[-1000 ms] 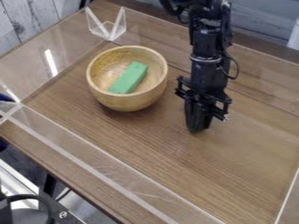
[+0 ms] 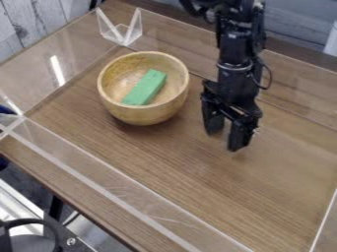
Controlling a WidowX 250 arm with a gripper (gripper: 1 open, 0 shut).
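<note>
A black robot arm [image 2: 237,69] hangs from the top centre over the wooden table, its gripper [image 2: 227,133] low at the tabletop, right of a tan round bowl [image 2: 175,84] that holds a green block [image 2: 145,88]. The two dark fingers are spread open. I see no object clearly between them.
A small clear container [image 2: 118,30] stands at the upper left. Black cables lie at the lower left corner. The front and right of the wooden table [image 2: 198,197] are clear.
The gripper has shifted slightly and its lower parts look more spread, reaching a little further down. The bowl and green block have not visibly moved.
</note>
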